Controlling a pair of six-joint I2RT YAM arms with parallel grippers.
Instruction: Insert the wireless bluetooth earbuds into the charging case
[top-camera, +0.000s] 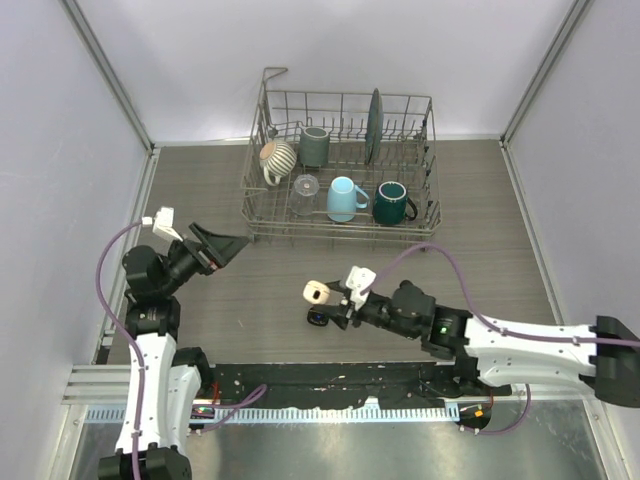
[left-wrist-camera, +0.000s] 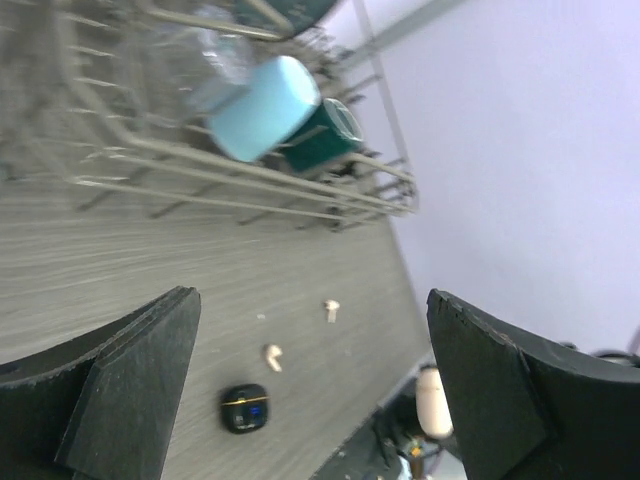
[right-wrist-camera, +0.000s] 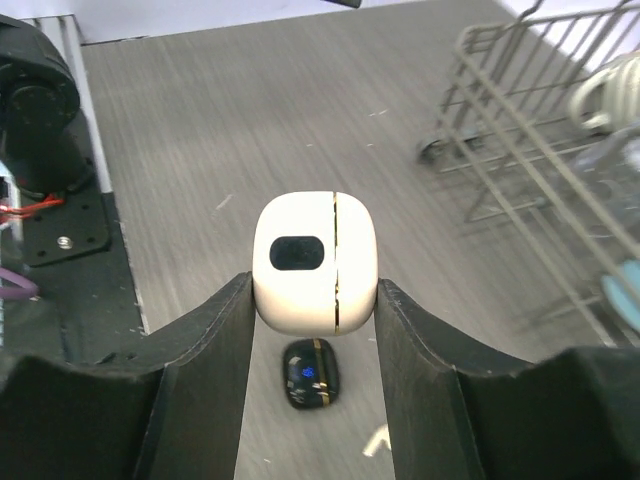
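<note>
A small white case (right-wrist-camera: 315, 262) with a dark oval mark and a seam sits between the fingertips of my right gripper (top-camera: 340, 304), which is shut on it. In the top view this case (top-camera: 316, 292) appears just above a black case (top-camera: 317, 316). A thin gold line crosses the black case (left-wrist-camera: 244, 408), which rests on the table. Two white earbuds, one nearer (left-wrist-camera: 272, 356) and one farther (left-wrist-camera: 331, 309), lie loose on the table in the left wrist view. My left gripper stands open, nothing between its fingers, on the table's left side.
A wire dish rack (top-camera: 340, 232) with mugs, a glass and a plate takes up the back middle. Bare table (top-camera: 490, 270) lies to its right. Purple cables (top-camera: 440, 252) trail along both arms.
</note>
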